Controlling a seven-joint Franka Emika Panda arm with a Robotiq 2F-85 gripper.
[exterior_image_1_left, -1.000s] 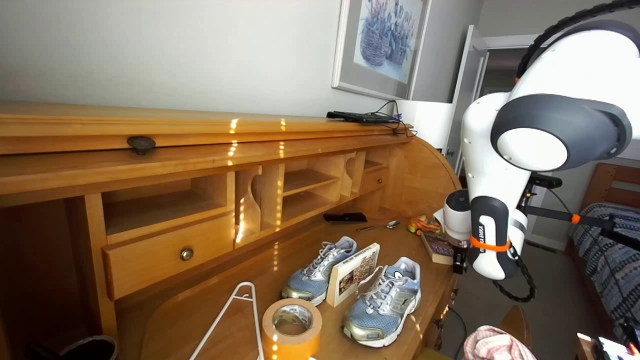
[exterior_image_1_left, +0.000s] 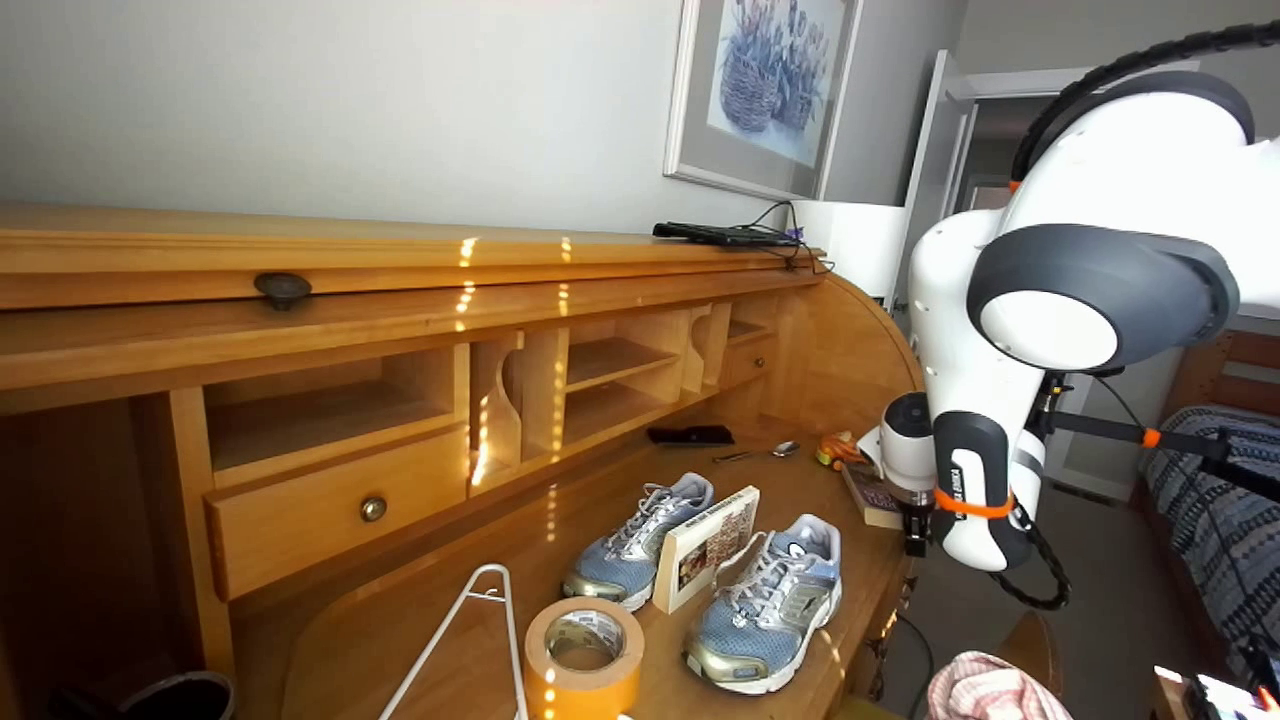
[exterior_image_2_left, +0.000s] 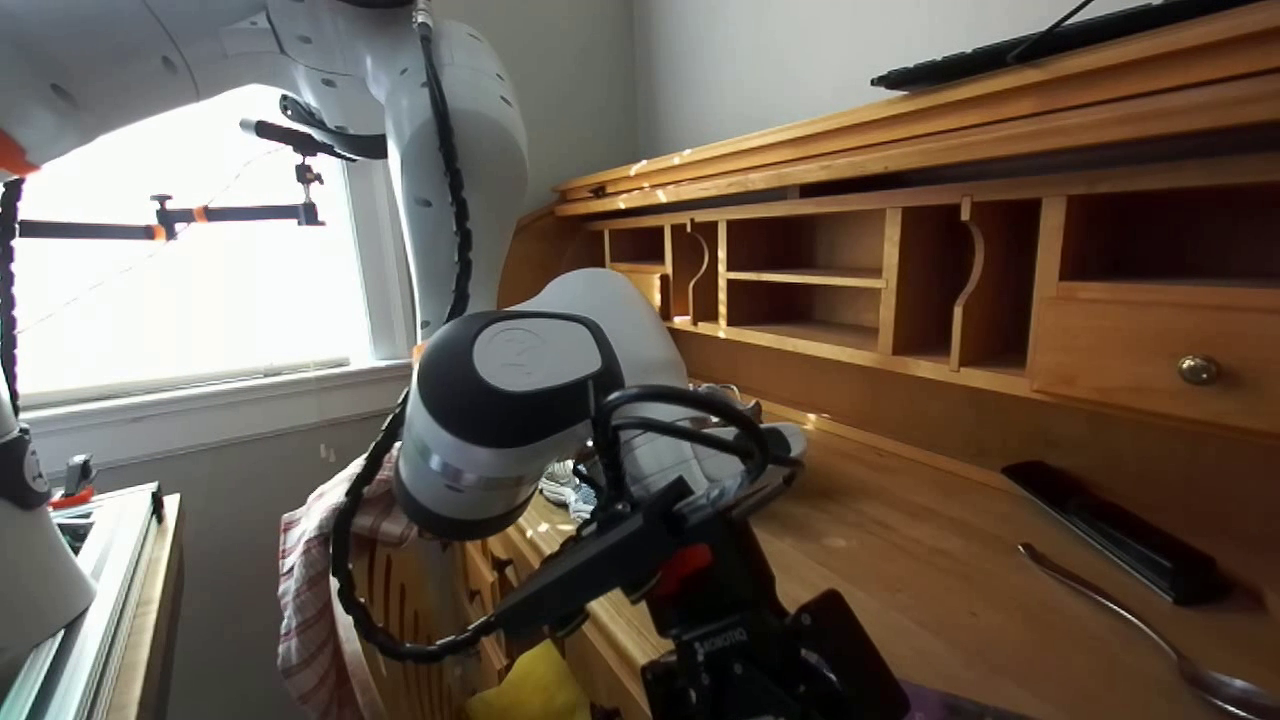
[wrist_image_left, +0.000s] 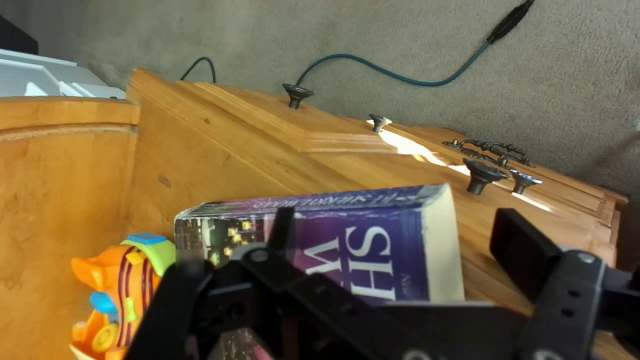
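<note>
My gripper is open, its two dark fingers wide apart with nothing clasped between them. Beyond the fingers in the wrist view lies a thick purple book (wrist_image_left: 384, 240) with white lettering, partly covered by the gripper's body. In exterior view 1 the same book (exterior_image_1_left: 873, 496) rests at the desk's right end, with the gripper (exterior_image_1_left: 915, 534) beside its near right corner. Whether they touch cannot be told. Seen from exterior view 2, the gripper (exterior_image_2_left: 780, 672) is at the bottom, its fingertips not clearly visible.
An orange toy (wrist_image_left: 129, 282) sits close to the book, by the desk's side panel. A spoon (exterior_image_1_left: 785, 449), a black case (exterior_image_1_left: 690, 434), blue shoes (exterior_image_1_left: 768, 606), a book standing on edge and orange tape (exterior_image_1_left: 584, 660) occupy the desktop. Drawer knobs (wrist_image_left: 481, 174) stick out along the front.
In exterior view 1 the arm has shifted slightly left and down, and the gripper sits a little lower beside the book. Objects on the desk look unmoved.
</note>
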